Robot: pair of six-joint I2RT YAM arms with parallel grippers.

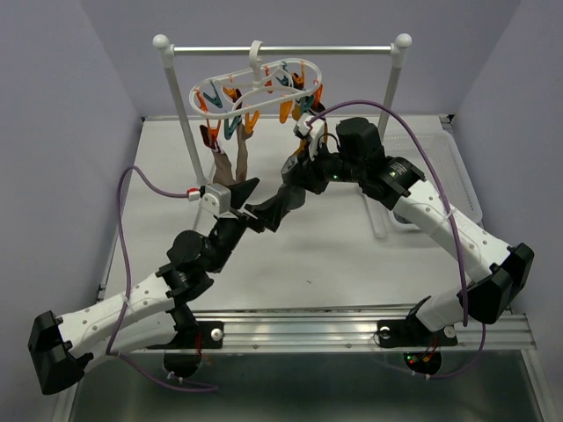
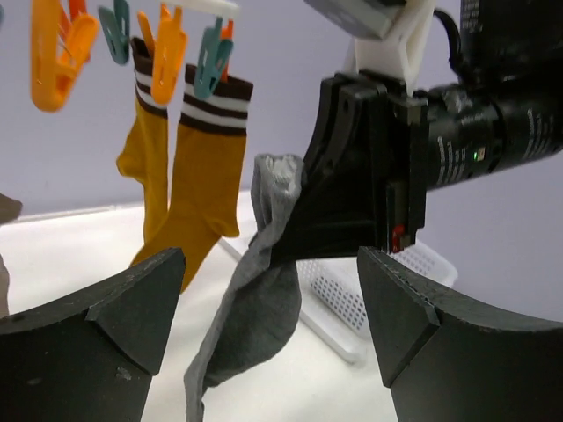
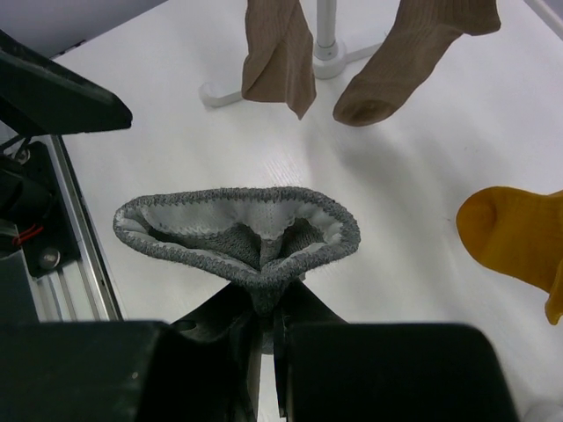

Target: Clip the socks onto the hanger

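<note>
A grey sock hangs from my right gripper, which is shut on it; in the left wrist view the sock point(image 2: 255, 316) dangles below that gripper. My left gripper point(image 1: 259, 202) stands open just left of and below it, its fingers flanking the sock's lower part in its own view. Above, the white oval hanger point(image 1: 220, 114) carries orange and teal clips point(image 2: 165, 61). Brown socks point(image 3: 277, 53) and mustard socks point(image 2: 198, 176) hang from it.
The hanger hangs on a white rail point(image 1: 334, 49) with side posts. A white basket point(image 1: 440, 167) stands at the right of the table. The table's front middle is clear.
</note>
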